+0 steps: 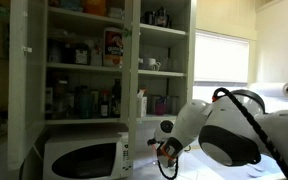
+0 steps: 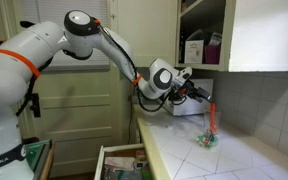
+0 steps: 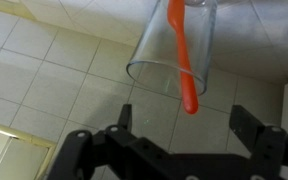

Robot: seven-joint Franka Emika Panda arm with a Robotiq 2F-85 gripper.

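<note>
In the wrist view a clear glass (image 3: pixel 142 72) holds an orange-handled utensil (image 3: pixel 183 58), whose rounded end sticks out past the rim. My gripper is open, with its two dark fingers spread on either side of that handle end and nothing held between them. Seen from exterior view 2, the orange utensil (image 2: pixel 212 119) stands up from the counter just beside the gripper (image 2: pixel 201 97), and something greenish shows at its foot. In exterior view 1 the gripper (image 1: pixel 163 152) is small and dark, covering most of the utensil.
A white microwave (image 1: pixel 87 155) sits left of the arm, under open shelves (image 1: pixel 89 68) of jars and boxes. The tiled counter (image 2: pixel 189 160) is mostly bare in front. Below its edge an open drawer (image 2: pixel 119 160) holds assorted items.
</note>
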